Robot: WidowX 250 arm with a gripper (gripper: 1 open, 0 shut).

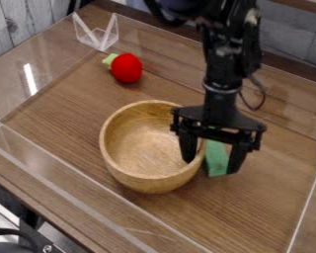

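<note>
My black gripper (220, 147) is low at the centre right, open, with its two fingers at the right rim of a tan bowl (147, 163) and over a green bar (216, 160). The bar lies just right of the bowl, partly hidden by the gripper. Whether the fingers touch either thing I cannot tell.
A red tomato-like object (126, 69) with a green part at its left lies at the upper left. A small clear object (99, 38) is near the top left. The wooden table (55, 128) is otherwise largely bare.
</note>
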